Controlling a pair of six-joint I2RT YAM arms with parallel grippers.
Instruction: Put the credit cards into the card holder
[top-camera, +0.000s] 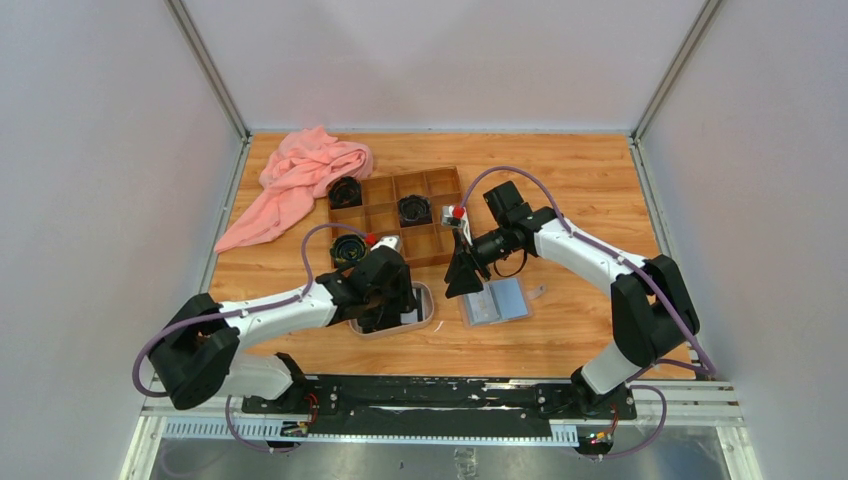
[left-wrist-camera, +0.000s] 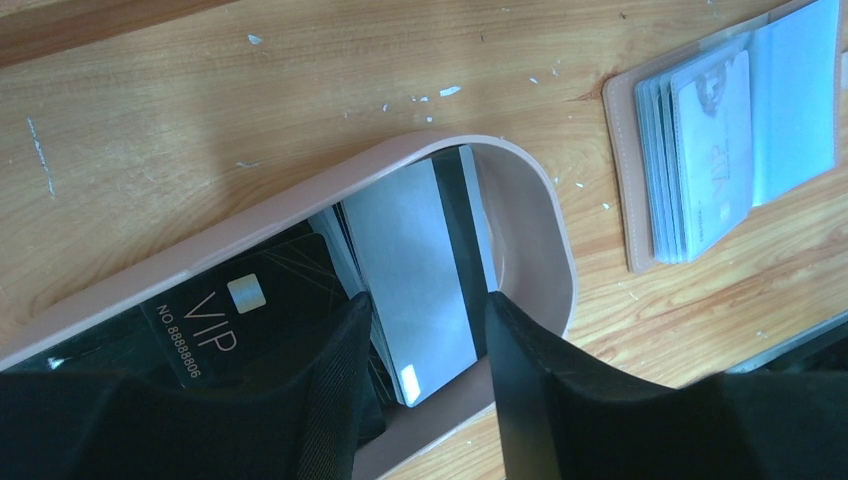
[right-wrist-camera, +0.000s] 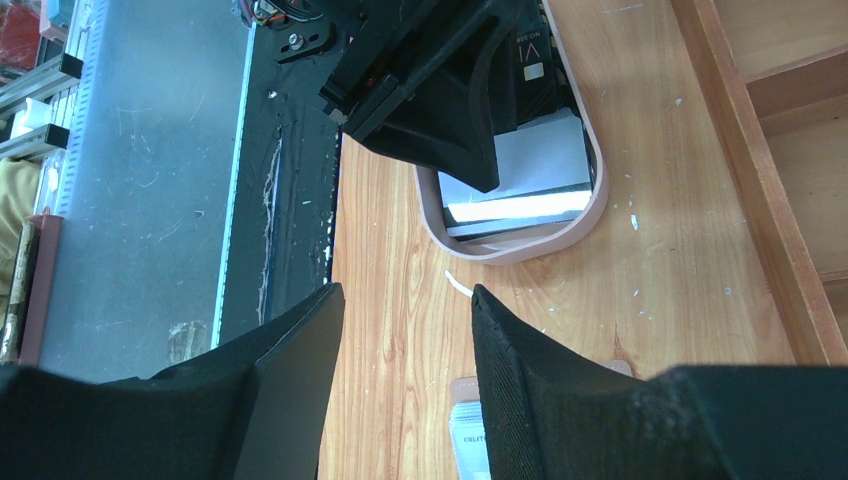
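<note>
A pink-rimmed tray (left-wrist-camera: 539, 190) holds dark VIP cards (left-wrist-camera: 200, 340) and a stack of light silver cards (left-wrist-camera: 410, 270) at its right end. My left gripper is low over the tray, its fingers parted on either side of the silver stack; whether they touch it is unclear. The card holder (top-camera: 498, 301) lies open to the right of the tray, with clear sleeves showing. My right gripper hangs open above the table near the holder, nothing between its fingers.
A wooden compartment box (top-camera: 435, 239) with black round items stands behind the tray. A pink cloth (top-camera: 290, 190) lies at the back left. Bare table is free at the right and front.
</note>
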